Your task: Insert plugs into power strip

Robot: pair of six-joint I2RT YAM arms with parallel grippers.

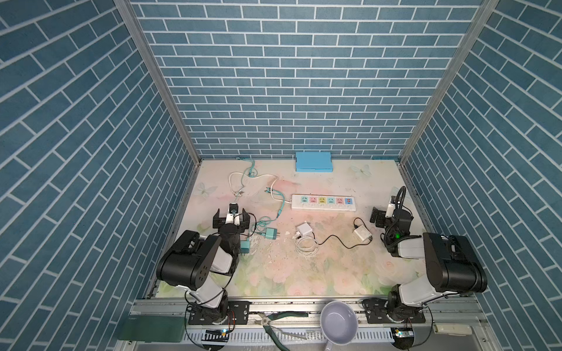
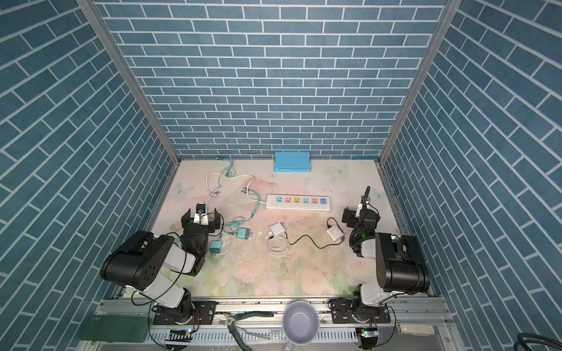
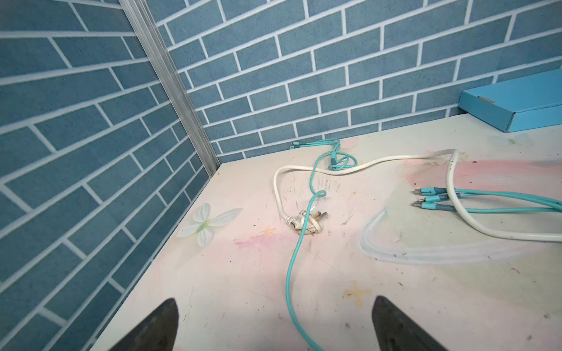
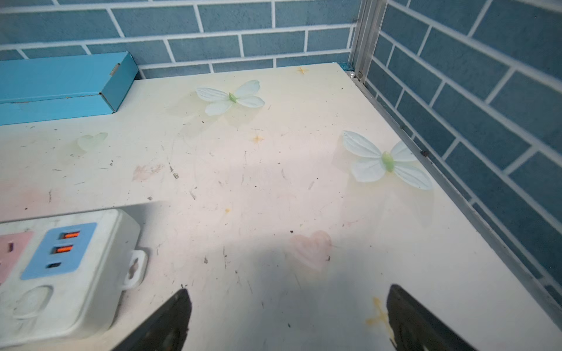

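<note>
A white power strip (image 1: 323, 202) with coloured sockets lies mid-table, its end also in the right wrist view (image 4: 70, 275). Teal chargers (image 2: 242, 233) with cables lie left of centre. Two white chargers, one central (image 1: 303, 229), one right (image 1: 361, 232), lie in front of the strip. My left gripper stands open and empty at the left, behind it a white plug (image 3: 310, 221) with cable. My right gripper is open and empty, right of the strip.
A blue box (image 1: 313, 161) lies against the back wall. Brick-patterned walls enclose three sides. The table's back right is clear. A bowl (image 2: 301, 321) and pliers sit at the front rail.
</note>
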